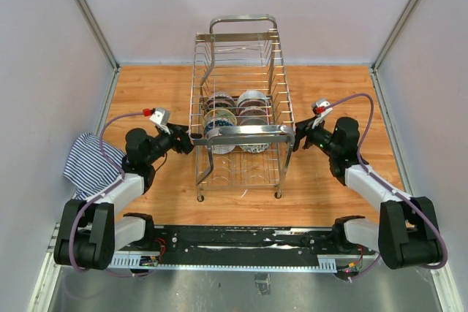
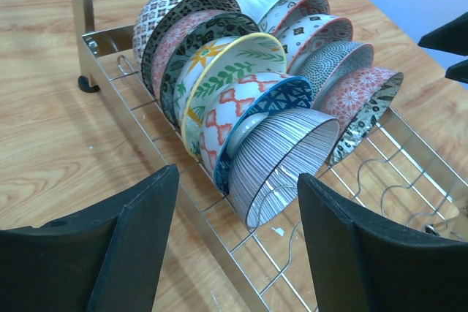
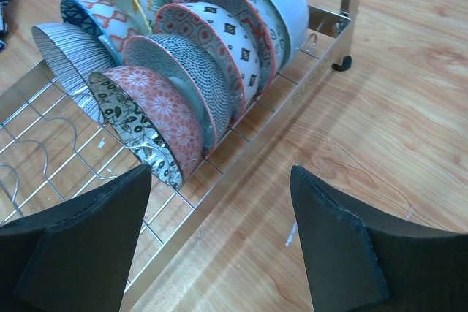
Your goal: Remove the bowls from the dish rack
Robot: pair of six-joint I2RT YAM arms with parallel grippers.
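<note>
Two rows of patterned bowls stand tilted on the lower tier of the dish rack (image 1: 241,33), including a striped bowl (image 2: 270,155) and a pink bowl (image 3: 164,122) at the front ends. My left gripper (image 1: 191,139) is at the rack's left side; in its wrist view its open fingers are just short of the striped and red-zigzag bowls, with nothing between them. My right gripper (image 1: 298,139) is at the rack's right side, fingers apart and empty, facing the pink bowl's row.
A striped cloth (image 1: 91,162) lies at the left edge of the wooden table. The rack's metal frame and rails surround the bowls. Table surface is clear on the right side of the rack, but a striped cloth lies on the left.
</note>
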